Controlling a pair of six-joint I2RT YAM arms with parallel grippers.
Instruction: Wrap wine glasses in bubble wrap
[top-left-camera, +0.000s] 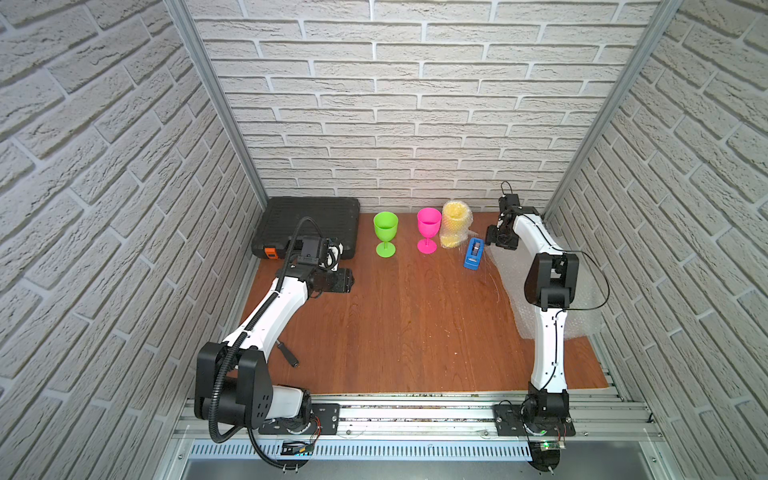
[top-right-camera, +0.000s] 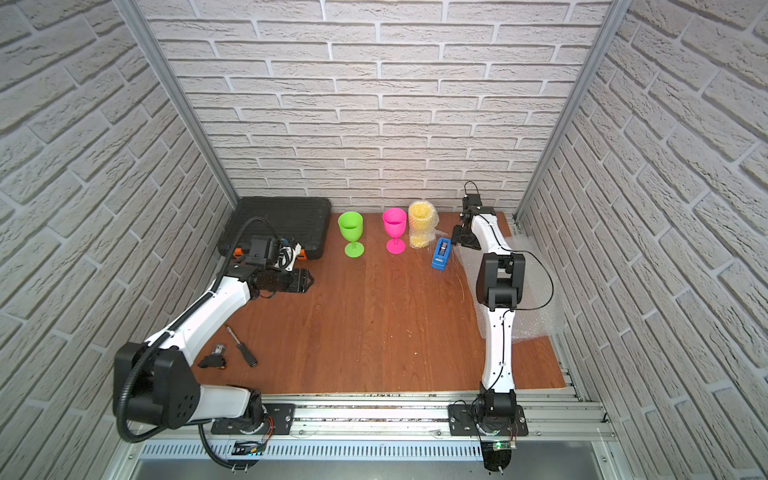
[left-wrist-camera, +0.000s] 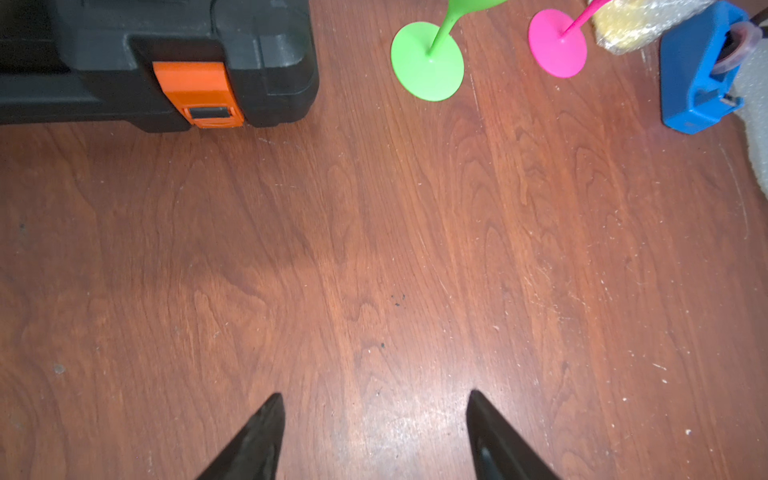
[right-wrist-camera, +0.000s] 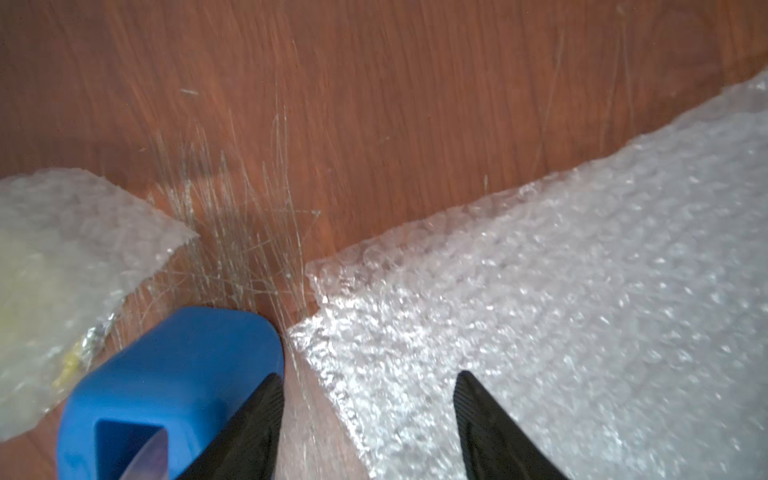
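A green wine glass (top-left-camera: 385, 228) and a pink wine glass (top-left-camera: 429, 226) stand bare and upright at the back middle. Right of them is a yellow glass (top-left-camera: 455, 220) wrapped in bubble wrap. A blue tape dispenser (top-left-camera: 473, 253) rests in front of it. The sheet of bubble wrap (right-wrist-camera: 544, 320) lies flat along the table's right side. Over the sheet's back left corner hovers my right gripper, open and empty, close beside the dispenser. My left gripper hangs over bare table in front of the black case, its fingers apart with nothing between them.
A black case (top-right-camera: 276, 224) with orange latches fills the back left. A screwdriver (top-right-camera: 242, 346) and a small black object (top-right-camera: 213, 357) lie at the front left. The middle and front of the table (top-left-camera: 400, 328) are otherwise clear.
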